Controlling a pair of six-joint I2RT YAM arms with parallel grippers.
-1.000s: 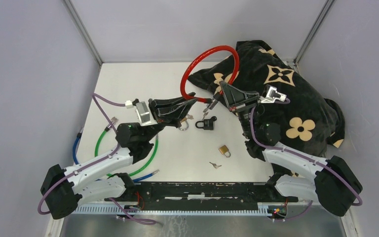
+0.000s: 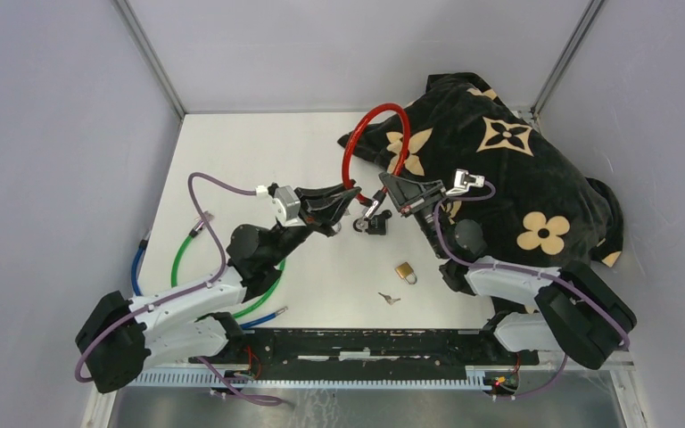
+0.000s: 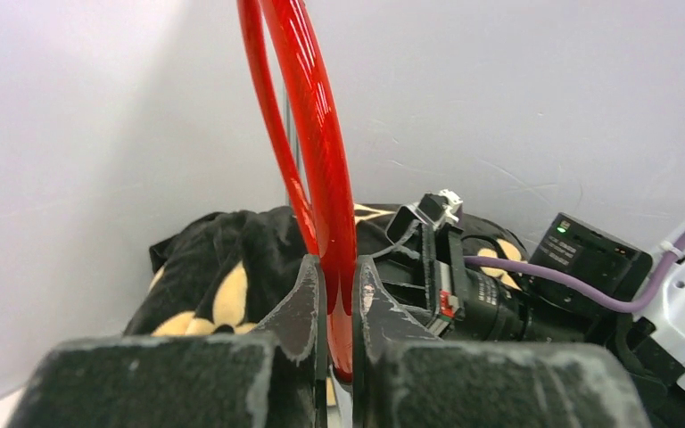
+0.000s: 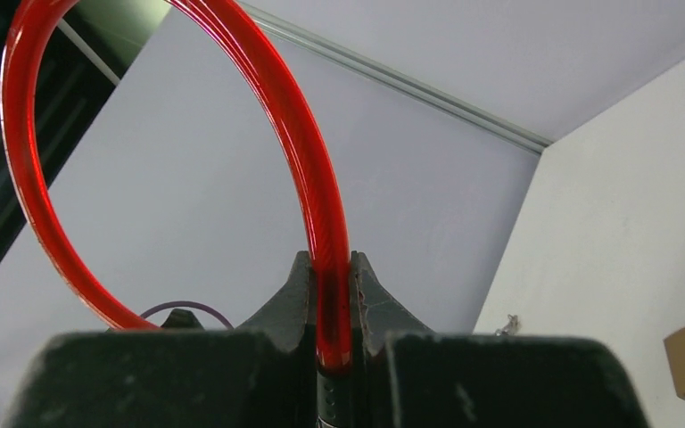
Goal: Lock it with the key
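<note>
A red cable lock (image 2: pixel 378 110) is held up over the table, bent into a loop that rises above both grippers. My left gripper is shut on one end of the red tube (image 3: pixel 323 160). On the other end, just above its dark lock body, my right gripper is shut, with the red tube (image 4: pixel 308 165) passing between its fingers. In the top view the lock's two ends come close together near its silver and black lock cylinder (image 2: pixel 375 205). Whether the ends are joined, and whether a key is in the cylinder, I cannot tell.
On the table lie a black padlock (image 2: pixel 373 224), a brass padlock (image 2: pixel 406 272) and loose keys (image 2: pixel 389 298). Green cable (image 2: pixel 179 259) and blue cable (image 2: pixel 136 267) locks lie at the left. A dark patterned cloth (image 2: pixel 517 178) covers the right side.
Since a second ago, both grippers have come lower and closer together with the red loop. Since then they have come down somewhat, and the left one has shifted slightly right.
</note>
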